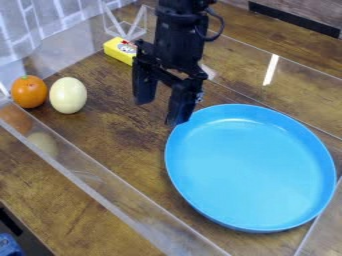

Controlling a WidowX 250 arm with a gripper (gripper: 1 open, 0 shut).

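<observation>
My black gripper (166, 92) hangs over the wooden floor of the enclosure, at the upper middle of the camera view, its fingers open. A blue plate (249, 165) lies just in front and to the right of it. An orange fruit (30, 91) and a pale egg-shaped object (68, 95) sit at the left, apart from the gripper. Behind the arm is a yellow block (123, 50), partly hidden.
Clear walls edge the wooden surface (114, 155) at the left and back. Bare wood lies between the egg-shaped object and the plate, and at the back right.
</observation>
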